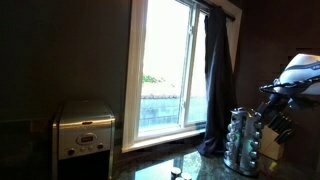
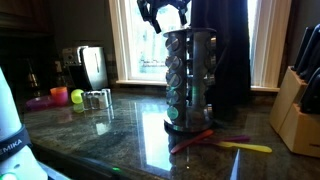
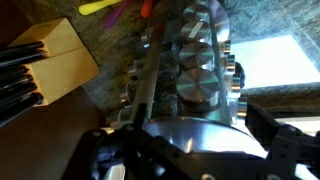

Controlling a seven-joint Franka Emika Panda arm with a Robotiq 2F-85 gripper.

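Note:
A tall silver rack of round-lidded jars point(image 2: 190, 80) stands upright on the dark counter. My gripper point(image 2: 166, 14) hangs just above its top, fingers apart. From the wrist view, the open gripper has its dark fingers on either side of the rack's bright round top point(image 3: 190, 133), with several jar lids point(image 3: 197, 85) beyond. I cannot tell whether either finger touches the rack. In the first exterior view, the gripper point(image 1: 276, 116) is dark and blurred beside the upper part of the rack point(image 1: 241, 142).
A wooden knife block point(image 2: 302, 112) stands right of the rack. Red point(image 2: 192, 140), purple point(image 2: 226, 138) and yellow point(image 2: 246, 147) utensils lie before it. Small jars point(image 2: 97, 99) and a toaster-like appliance point(image 2: 86, 67) are farther left. The counter point(image 2: 125, 135) between is clear.

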